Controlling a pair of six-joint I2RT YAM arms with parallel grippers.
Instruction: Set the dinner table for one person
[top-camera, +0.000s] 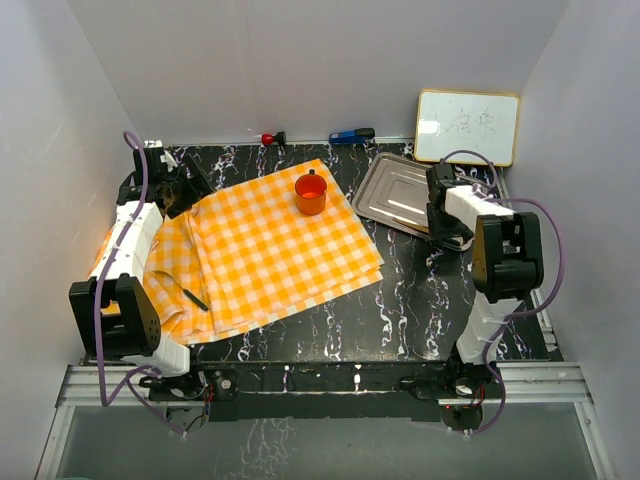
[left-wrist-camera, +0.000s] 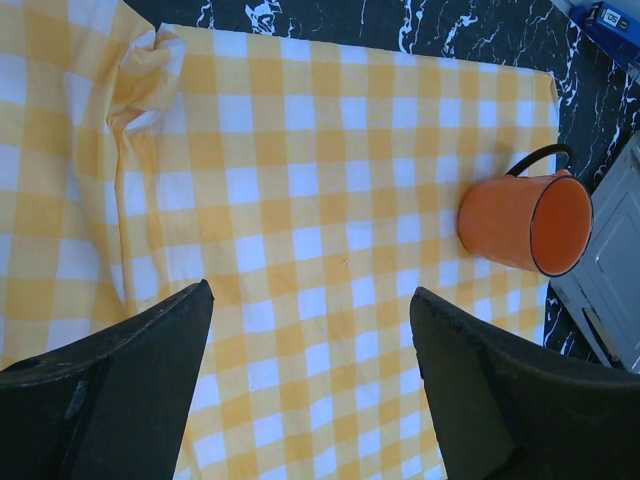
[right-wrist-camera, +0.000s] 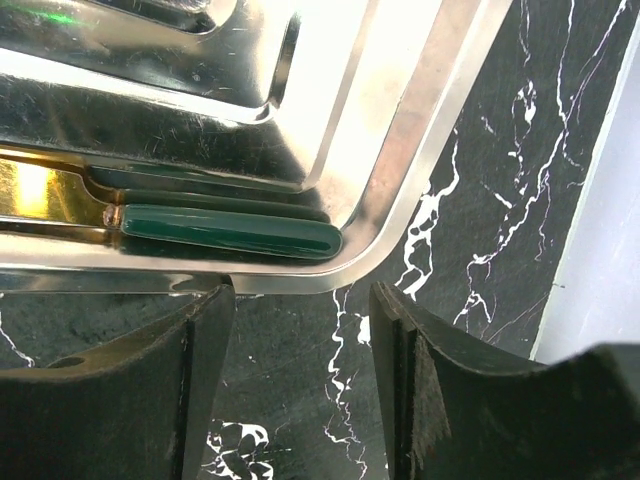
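A yellow checked cloth (top-camera: 270, 250) covers the left and middle of the table, its left part rumpled, with a dark green-handled utensil (top-camera: 195, 298) on it. An orange mug (top-camera: 310, 198) stands near its back right corner. A steel tray (top-camera: 385, 185) lies at the right, holding a gold utensil with green handle (right-wrist-camera: 228, 228) along its near edge. My right gripper is open over that edge, beside the handle, nothing between its fingers. My left gripper hangs open above the cloth at the left, empty.
A whiteboard (top-camera: 467, 127) leans at the back right. A blue tool (top-camera: 352, 135) and a red-black object (top-camera: 272, 139) lie along the back wall. Bare dark table shows at the front right; walls bound the sides.
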